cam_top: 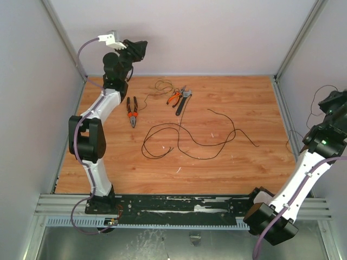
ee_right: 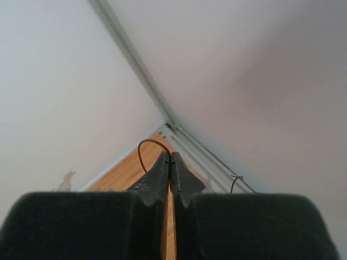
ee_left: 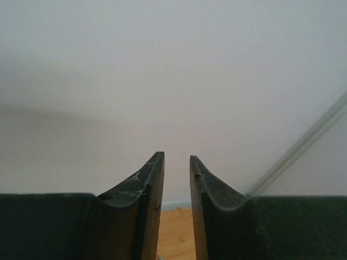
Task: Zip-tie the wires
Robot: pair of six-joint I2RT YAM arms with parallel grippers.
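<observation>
A long dark wire (cam_top: 181, 128) lies in loose loops on the middle of the wooden table, and a thinner tan wire (cam_top: 159, 93) is coiled near the back edge. High at the back left, my left gripper is part open, only bare gap showing between its fingers. Beyond the table's right side, my right gripper (cam_top: 321, 104) is closed on a thin brown wire (ee_right: 146, 142), which loops up from the fingertips in the right wrist view. From above, this strand hangs in a curve beside the gripper.
Near the back left lie dark pliers with orange on the handles (cam_top: 132, 115), orange-handled cutters (cam_top: 174, 97) and an adjustable wrench (cam_top: 182, 104). White walls (cam_top: 206, 38) close in the back and sides. The table's right part is clear.
</observation>
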